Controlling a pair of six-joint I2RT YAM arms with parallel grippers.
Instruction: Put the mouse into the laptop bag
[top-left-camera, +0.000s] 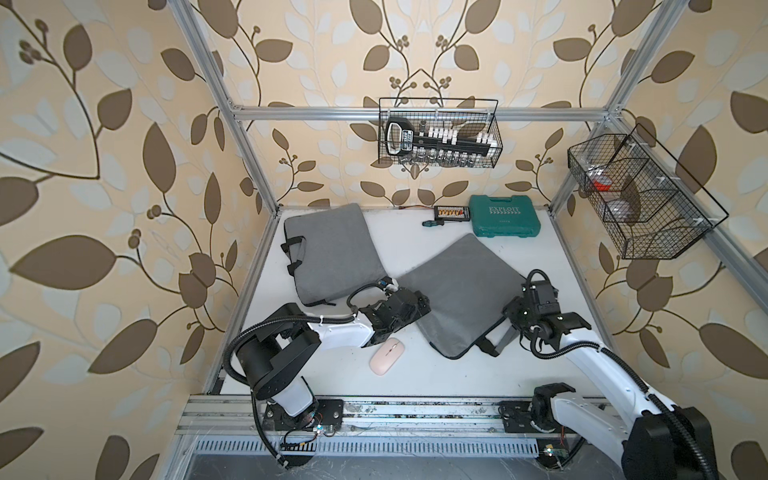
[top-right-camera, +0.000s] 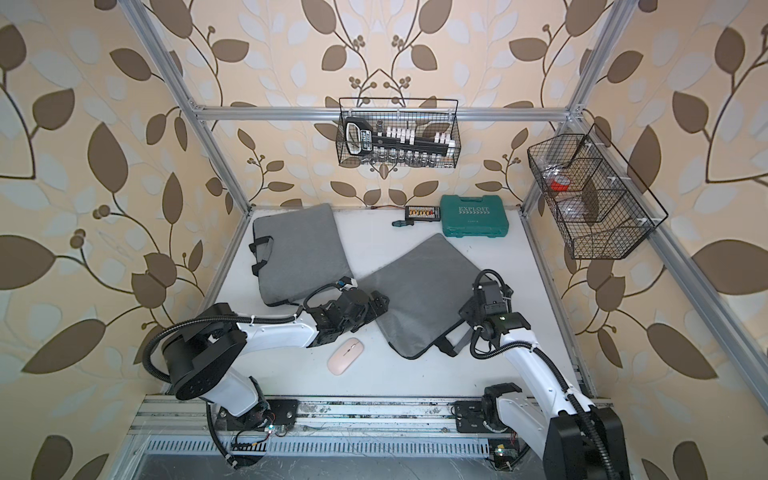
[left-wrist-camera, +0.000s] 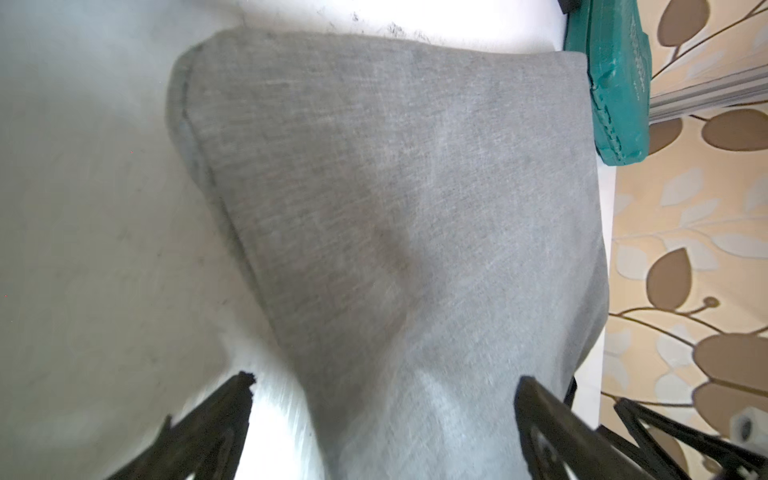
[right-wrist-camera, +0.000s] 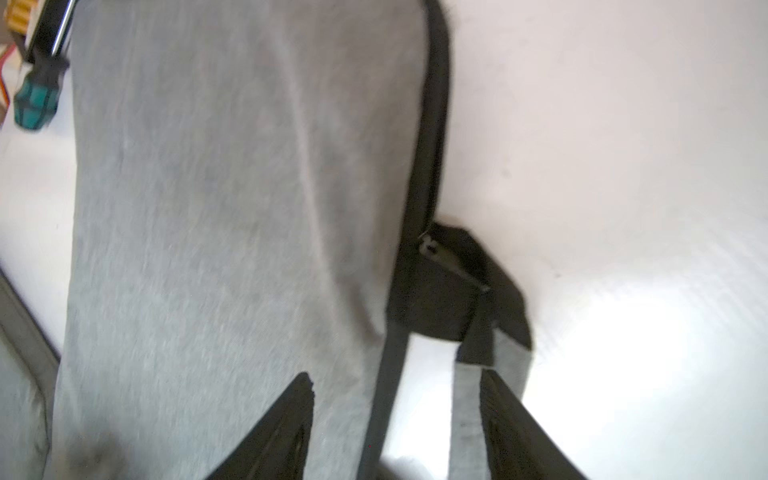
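The pink mouse (top-left-camera: 386, 356) lies on the white table below my left gripper (top-left-camera: 420, 308). A grey bag (top-right-camera: 436, 288) lies in the middle-right with a black edge and strap on its near side. My left gripper stands open over that bag's left corner, seen as folded grey fabric (left-wrist-camera: 384, 176) in the left wrist view. My right gripper is open over the bag's black-edged side (right-wrist-camera: 422, 184) and strap, nothing held between its fingers.
A second grey bag (top-left-camera: 332, 248) lies at back left. A green case (top-left-camera: 504, 216), a small tool set (top-left-camera: 452, 213) and screwdriver stand at the back. Wire baskets (top-left-camera: 440, 140) hang on the frame. The table front around the mouse is mostly clear.
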